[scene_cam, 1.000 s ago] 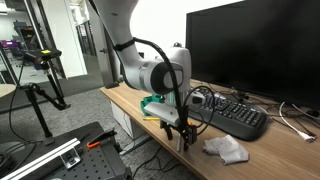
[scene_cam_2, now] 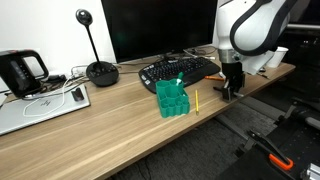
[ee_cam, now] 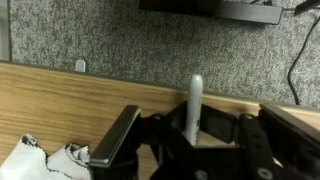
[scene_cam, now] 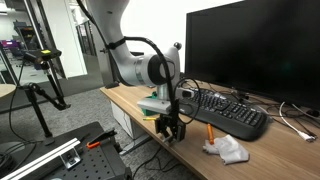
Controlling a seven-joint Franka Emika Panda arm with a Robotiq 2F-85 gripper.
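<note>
My gripper [scene_cam: 168, 129] is low over the front edge of the wooden desk [scene_cam: 270, 153]. In the wrist view its dark fingers [ee_cam: 165, 130] are drawn together. A slim pale grey rod [ee_cam: 195, 105] shows right at the fingertips, its far end over the carpet beyond the desk edge; whether the fingers grip it I cannot tell. In exterior view 2 the fingertips [scene_cam_2: 228, 92] are close to the desk top, with the contact hidden by the dark gripper parts.
A crumpled white cloth [scene_cam: 226, 150] and an orange marker [scene_cam: 210, 133] lie right of the gripper. A green holder [scene_cam_2: 172, 97] and a yellow pencil [scene_cam_2: 197, 100] are on the desk. The keyboard [scene_cam: 230, 115] stands behind; the desk's far end in exterior view 2 has a white cup on it.
The gripper has shifted left and slightly up in exterior view 1, and the pale rod near its fingertips has shifted with it. The orange marker has come into fuller view.
</note>
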